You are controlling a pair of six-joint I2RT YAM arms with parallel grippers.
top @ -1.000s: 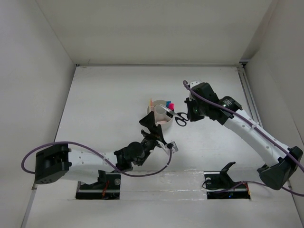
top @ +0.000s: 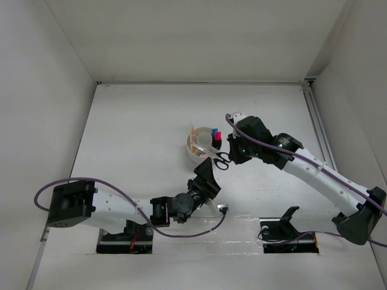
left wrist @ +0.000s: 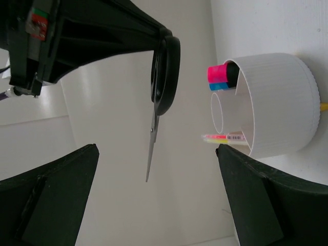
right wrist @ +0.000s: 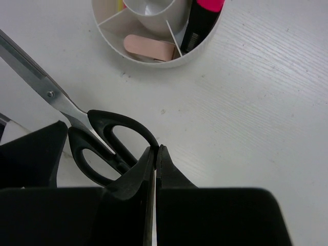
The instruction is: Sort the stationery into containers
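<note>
Black-handled scissors (top: 222, 161) hang in the air by one handle loop, with my right gripper shut on that loop. In the left wrist view the scissor blades (left wrist: 152, 141) point down between the spread fingers of my left gripper, which is open. No contact between blades and left fingers shows. The white round container (right wrist: 177, 62) stands just beyond the scissors, divided into compartments. It holds a pink-capped black marker (right wrist: 200, 28), a pale pink block-like item (right wrist: 148, 47), a blue-capped item (left wrist: 219, 86) and thin pens (left wrist: 228, 137).
The white table (top: 139, 130) is clear to the left of the container and behind it. Both arms crowd the container's front and right sides. A purple cable (top: 181, 236) loops from the left arm over the near table.
The right gripper has carried the scissors left and slightly toward the near side. My left gripper has shifted right and nearer the front, bringing it closer to the scissors.
</note>
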